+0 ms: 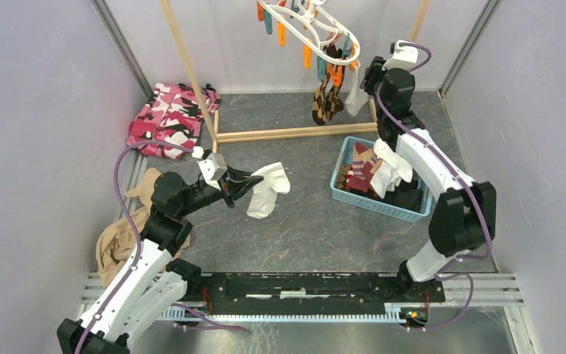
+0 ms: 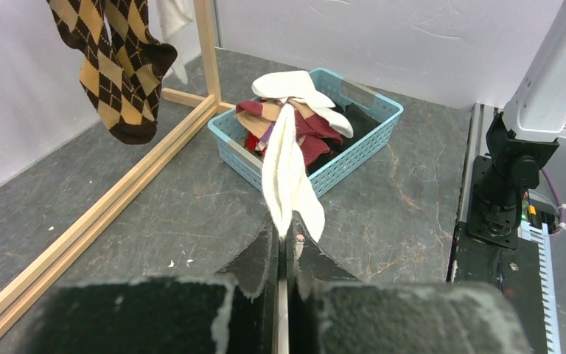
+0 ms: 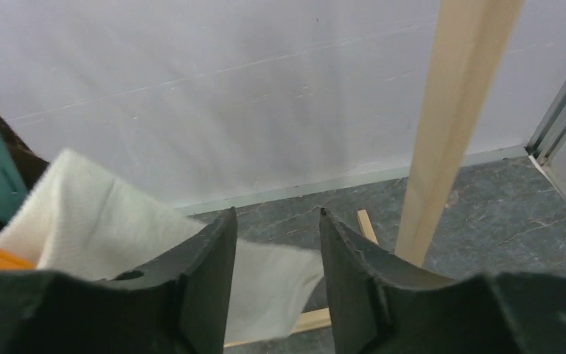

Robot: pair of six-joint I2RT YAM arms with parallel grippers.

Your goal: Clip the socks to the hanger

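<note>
A white hanger (image 1: 339,61) with orange and teal clips hangs at the top of the top view. From it hang brown argyle socks (image 1: 328,99) and, at its right end, a white sock (image 1: 356,99). My right gripper is right beside that white sock, its fingers apart; the sock's loose end shows across the gap, and whether it touches the fingers cannot be told. Over the middle of the floor, my left gripper is shut on another white sock (image 2: 286,173), which droops from the fingertips.
A blue basket (image 1: 374,209) of several socks stands below the right arm. Wooden bars (image 1: 295,135) of the frame cross the floor behind. Pink camouflage cloth (image 1: 166,122) and tan cloth (image 1: 114,247) lie at left. The middle floor is clear.
</note>
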